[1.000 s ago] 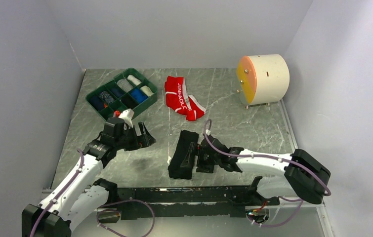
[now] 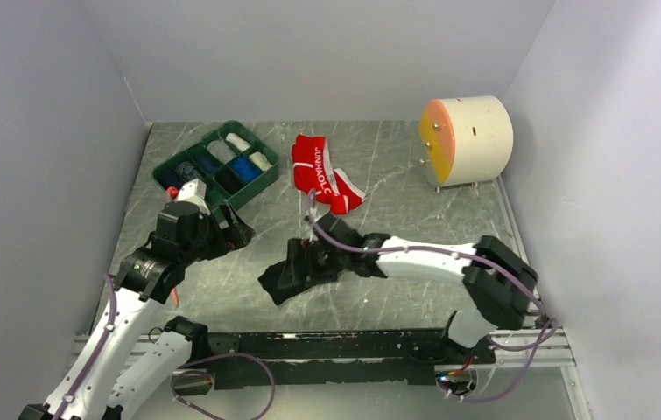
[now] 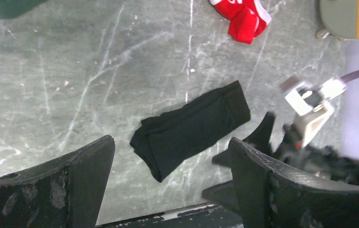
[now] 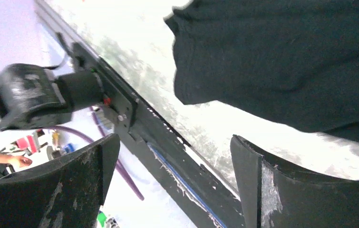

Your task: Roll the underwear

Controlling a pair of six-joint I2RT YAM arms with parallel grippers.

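Note:
Black underwear (image 3: pixel 191 126) lies folded into a long strip on the marble table, now running diagonally, partly under my right gripper (image 2: pixel 296 262) in the top view. That gripper is open just above it; in the right wrist view the dark cloth (image 4: pixel 272 57) lies beyond the spread fingers, none of it clearly held. My left gripper (image 2: pixel 230 227) is open over the table to the upper left of the cloth, with bare table and the underwear below it in the left wrist view.
A green divided box (image 2: pixel 239 181) of rolled items sits at back left. Red cloths (image 2: pixel 313 166) lie at back centre. A cream drum-shaped cabinet (image 2: pixel 475 140) stands at back right. The table is bare between these.
The underwear has swung from near upright in the top view to diagonal. The right gripper has moved left and up; the left gripper has drawn slightly leftward and up.

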